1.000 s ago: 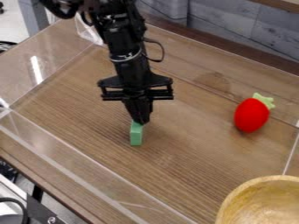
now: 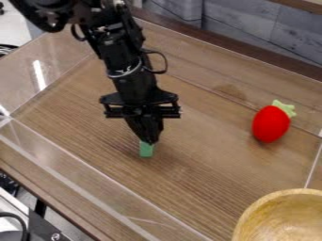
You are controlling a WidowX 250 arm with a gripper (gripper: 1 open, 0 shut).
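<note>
My black gripper [image 2: 147, 127] hangs low over the middle of the wooden table [image 2: 88, 151], its fingers pointing down. Just below its fingertips a small green block [image 2: 146, 150] shows, its upper part hidden by the gripper. The fingers look close together; whether they touch the block is unclear from this view.
A red toy strawberry [image 2: 270, 123] with a green top lies on the right side of the table. A yellow bowl [image 2: 281, 216] is at the bottom right corner. The lower middle of the table is clear.
The gripper has moved down and toward the camera, and now covers more of the green block than before. The strawberry and bowl have not moved.
</note>
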